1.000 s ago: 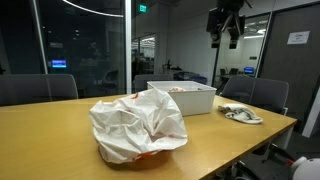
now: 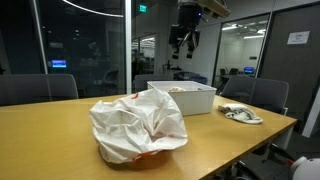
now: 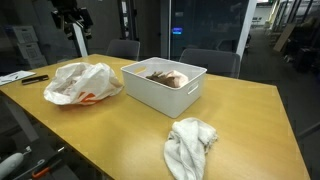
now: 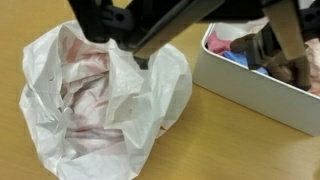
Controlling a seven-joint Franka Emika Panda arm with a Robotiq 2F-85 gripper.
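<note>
A crumpled white plastic bag [image 2: 138, 125] with red print lies on the table, its opening facing up in the wrist view, where the creased inside [image 4: 90, 95] shows. Above the table and clear of the bag hangs my gripper [image 2: 183, 50], open, with nothing seen between its fingers. A white rectangular box [image 3: 163, 94] stands beside the bag. Inside it are a brown item [image 3: 163, 77] and some pink and blue soft things, partly hidden by my gripper in the wrist view. A rumpled whitish cloth [image 3: 189, 147] lies flat on the table, apart from the box.
The wooden table [image 3: 245, 110] has wide bare areas around the cloth. Several dark chairs [image 2: 98, 83] line its far side. Some dark tools [image 3: 35, 78] lie at the table end past the bag.
My gripper has moved left and somewhat lower in exterior view 1, from above the cloth side towards the bag. The bag, box and cloth have stayed put.
</note>
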